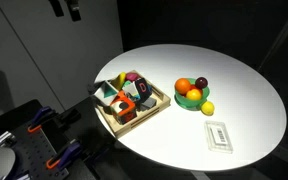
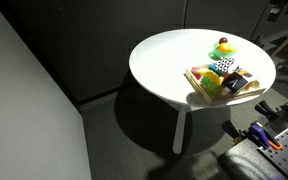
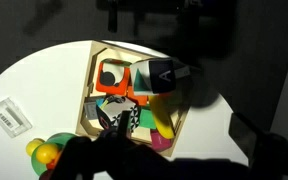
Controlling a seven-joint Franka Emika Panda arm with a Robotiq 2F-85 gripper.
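My gripper is open, its dark fingers spread wide with nothing between them. It hangs high at the upper left in exterior view 1, well clear of the table. Below it in the wrist view lies a shallow wooden tray (image 3: 87, 92), crowded with mixed items. Among them are a yellow banana-like piece (image 3: 162, 115), a white-and-black block (image 3: 152, 76), an orange-red piece (image 3: 110, 76) and a dark pink round item (image 3: 160, 141). A green bowl (image 1: 192, 102) holds an orange, a yellow fruit (image 1: 182, 86) and a dark red fruit (image 1: 201, 83). One yellow fruit (image 1: 207, 108) rests beside the bowl.
The white round table (image 1: 164, 60) has bare surface behind the tray and around the bowl. A flat pale rectangular item (image 1: 218, 137) lies near its front right. The tray sits close to the table's left edge in exterior view 1, with dark floor beyond.
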